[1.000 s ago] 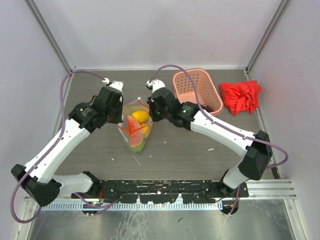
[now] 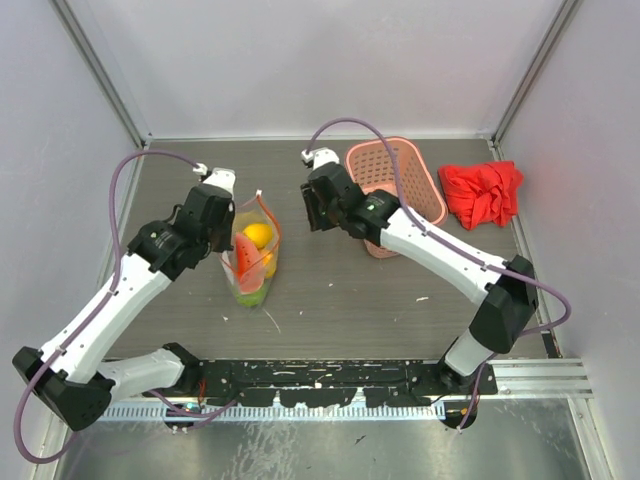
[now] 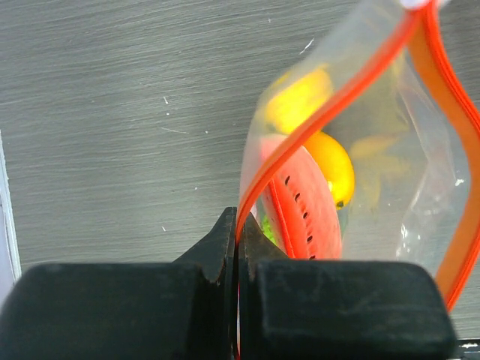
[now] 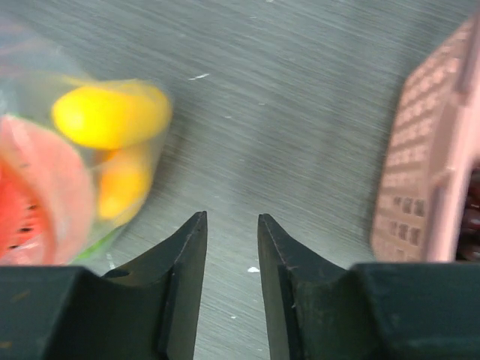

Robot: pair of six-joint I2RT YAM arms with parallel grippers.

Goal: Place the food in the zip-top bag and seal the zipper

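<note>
The clear zip bag (image 2: 250,285) with orange zipper holds a watermelon slice (image 3: 300,206), yellow food (image 3: 326,165) and something green. My left gripper is shut on the bag's orange zipper edge, which runs up between its fingers. My right gripper is part open, apart from the bag and to its right, with only table visible between its fingers.
A pink basket (image 2: 370,160) with dark items stands at the back right, just beside my right gripper. A red cloth (image 2: 480,195) lies right of it. The table between bag and basket is clear.
My left gripper has moved left with the bag. My right gripper was at the bag's right edge and now stands apart from it, further right.
</note>
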